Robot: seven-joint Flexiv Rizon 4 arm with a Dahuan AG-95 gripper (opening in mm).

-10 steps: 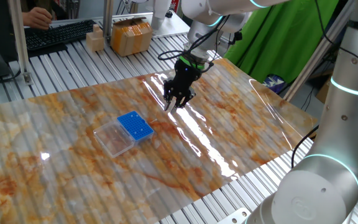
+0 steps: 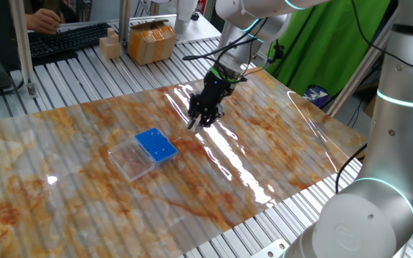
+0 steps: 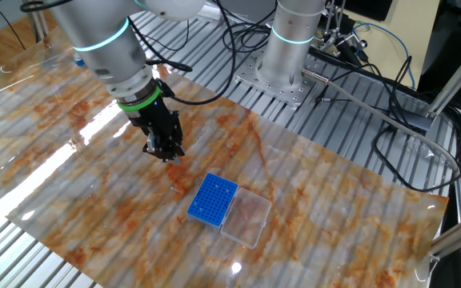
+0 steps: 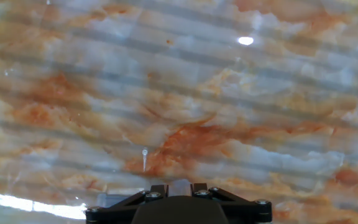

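Note:
My gripper [image 2: 194,126] hangs low over the marbled sheet, to the upper right of the blue rack in exterior view 1. In the wrist view its black fingers [image 4: 157,190] show at the bottom edge, with a pale, translucent piece [image 4: 179,187] between them; whether that is part of the gripper or something held is unclear. A small clear tube-like piece [image 4: 145,159] lies on the sheet just ahead and left of the fingers. The blue rack [image 3: 213,199] has a grid of holes with a few pale spots. Its clear lid [image 3: 246,217] lies open beside it.
The glossy marbled sheet [image 2: 63,193] is mostly bare, with bright reflections. Beyond its far edge stand a cardboard box [image 2: 151,43], a wooden block [image 2: 110,46] and a keyboard [image 2: 74,39] with a person's hand. My own arm's base [image 3: 282,68] stands behind the sheet.
The arm's wrist has shifted and tilted slightly, with the gripper staying over nearly the same spot. The rack and lid have not moved.

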